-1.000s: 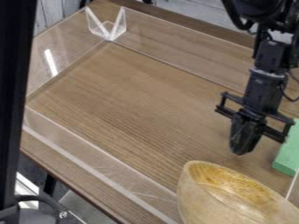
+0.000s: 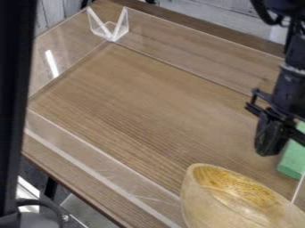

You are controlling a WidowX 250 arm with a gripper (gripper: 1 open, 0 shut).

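Observation:
The black gripper (image 2: 269,141) hangs at the right side of the camera view, its tip low over the wooden tray and shut, with no object visible between its fingers. Just right of it and partly behind it is a green object (image 2: 291,162). A large yellow-tan bowl (image 2: 238,200) sits at the bottom right, cut off by the frame, below the gripper.
The wooden tray floor (image 2: 131,107) is bare across the middle and left. Clear plastic walls (image 2: 95,165) edge it, with a folded clear piece (image 2: 110,27) at the back left corner.
The arm moved to the right, so the gripper now stands closer to the right edge, over the green object's side. The bowl and green object look unmoved.

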